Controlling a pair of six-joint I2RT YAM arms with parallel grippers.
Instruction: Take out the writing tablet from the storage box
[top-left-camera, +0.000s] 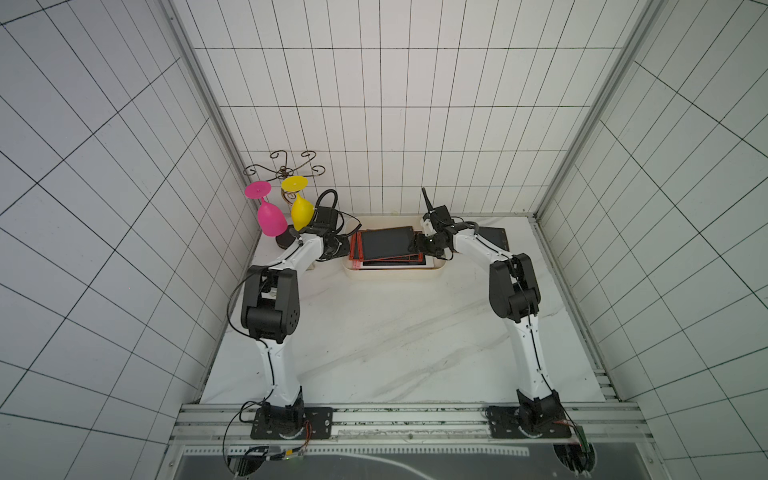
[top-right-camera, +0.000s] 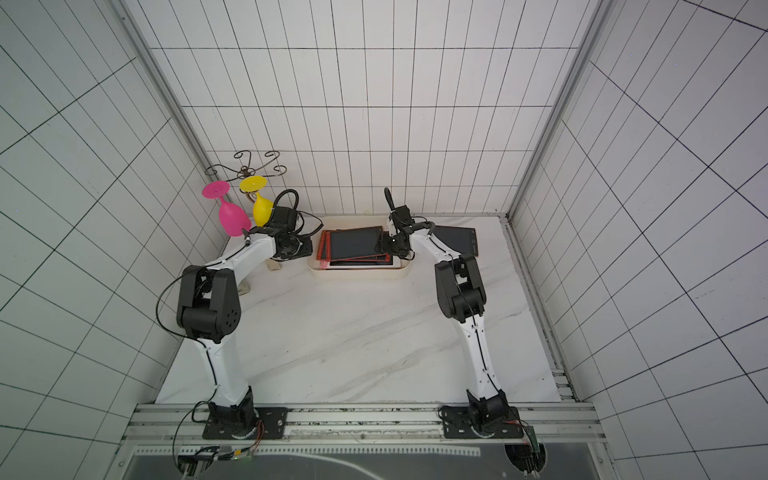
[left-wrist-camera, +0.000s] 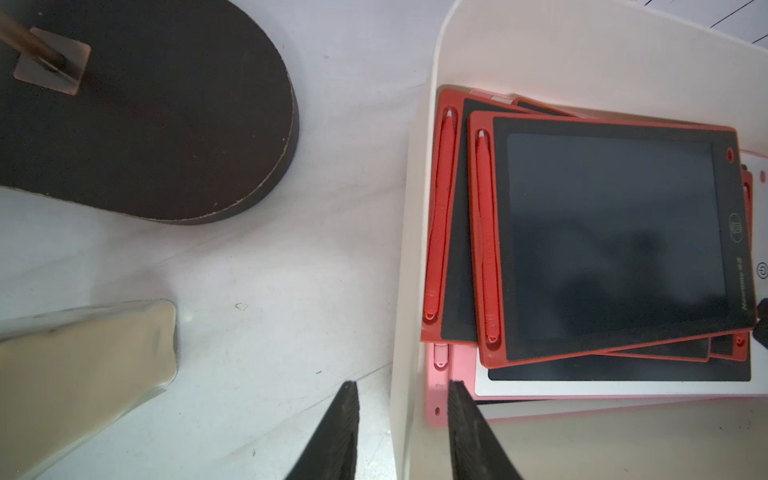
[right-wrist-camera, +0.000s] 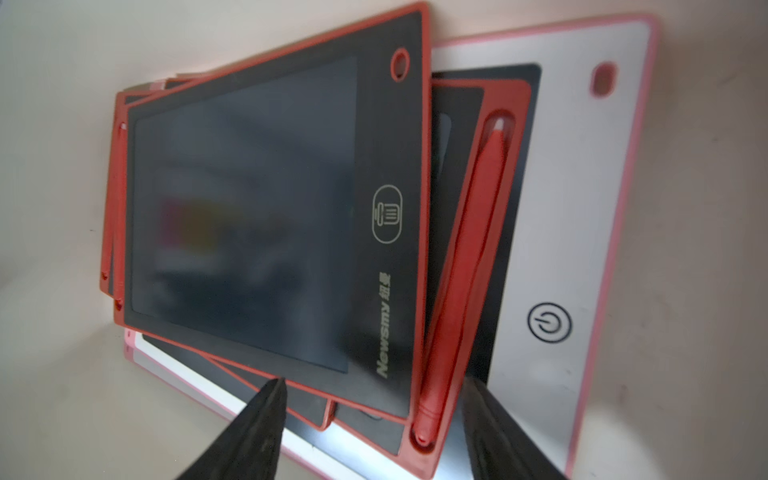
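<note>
Several writing tablets lie stacked in the cream storage box (top-left-camera: 395, 273), a red-framed one (left-wrist-camera: 612, 236) with dark screen on top. In the left wrist view my left gripper is open over the box's left wall, its fingers either side of the rim from above. My right gripper is open over the stack's right part, near the top tablet's lower corner, as the right wrist view shows; nothing is seen held.
A stand with pink (top-left-camera: 270, 216) and yellow (top-left-camera: 302, 209) pieces is at the back left. Another dark tablet (top-right-camera: 454, 238) lies right of the box. The table's front is clear.
</note>
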